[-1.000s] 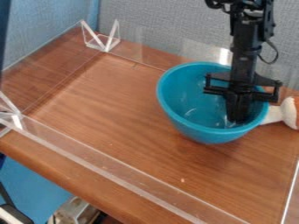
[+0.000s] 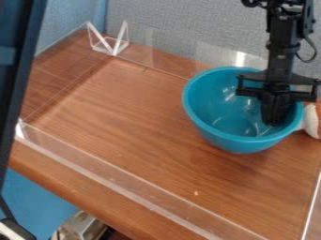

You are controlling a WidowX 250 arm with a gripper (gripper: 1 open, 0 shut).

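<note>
A teal bowl (image 2: 220,127) sits on the wooden table (image 2: 126,141) at its right side. My gripper (image 2: 275,112) comes down from the top right, its lower part inside the bowl near the right wall. Whether its fingers are open or shut, or hold anything, is hidden in the dark shape. A white and orange object (image 2: 313,123) lies at the right edge, partly behind the bowl.
Clear low barriers edge the table, with white brackets (image 2: 108,45) at the back left. A dark upright shape fills the left edge. The left and middle of the table are clear.
My gripper and the bowl have shifted right, toward the white and orange object. A dark shape now covers much of the left edge.
</note>
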